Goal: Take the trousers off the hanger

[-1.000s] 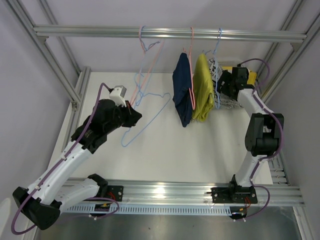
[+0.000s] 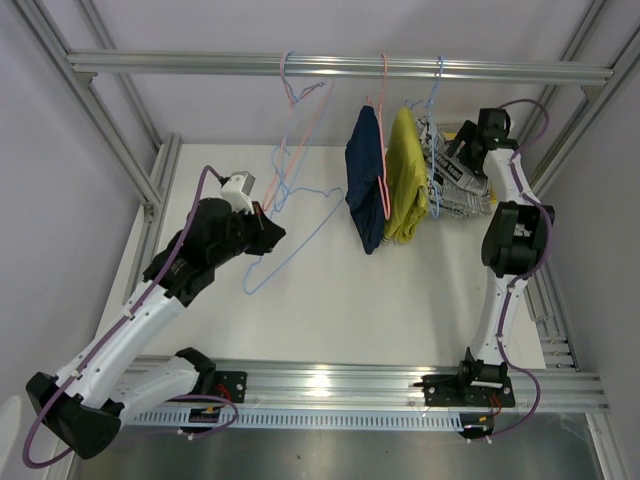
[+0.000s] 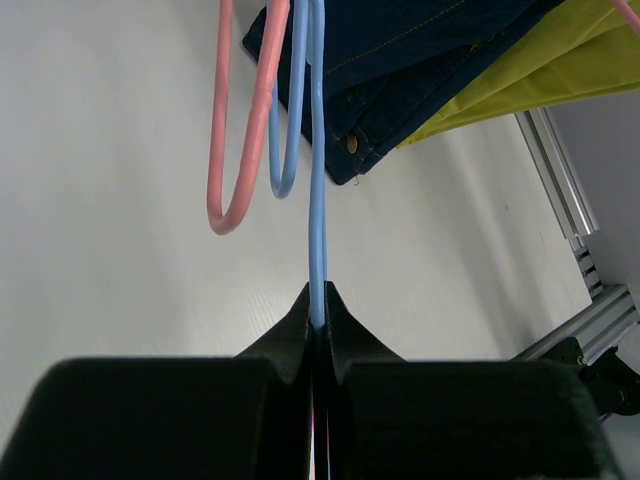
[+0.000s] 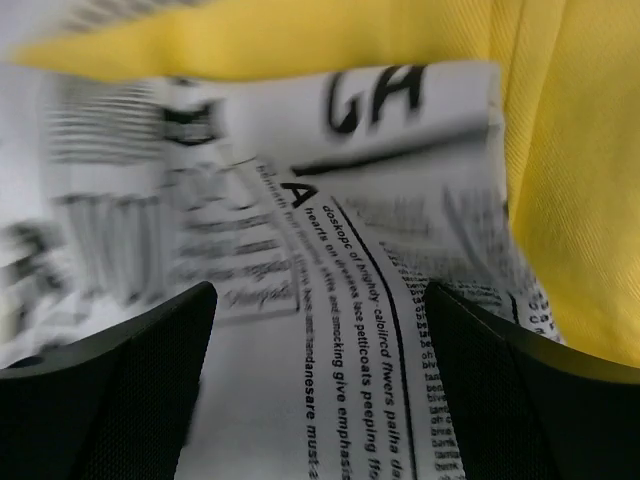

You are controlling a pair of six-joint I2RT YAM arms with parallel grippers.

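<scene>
Dark blue denim trousers [image 2: 364, 175] hang from a pink hanger on the rail, also seen at the top of the left wrist view [image 3: 390, 70]. My left gripper [image 2: 268, 228] is shut among empty pink and blue hangers left of them; in its wrist view a blue hanger wire runs down across the shut tips. My right gripper [image 2: 463, 145] is at the newsprint-patterned cloth [image 2: 455, 190] on the right. Its dark fingers stand wide apart over that cloth in the right wrist view [image 4: 330, 350], with yellow fabric [image 4: 570, 160] behind, partly blurred.
An olive garment [image 2: 406, 180] hangs between the trousers and the printed cloth. The metal rail [image 2: 200, 62] spans the top. The white floor [image 2: 360, 310] is clear below the garments.
My right arm has shifted toward the back and to the right at the printed cloth over the last second. The left arm and the trousers look unchanged.
</scene>
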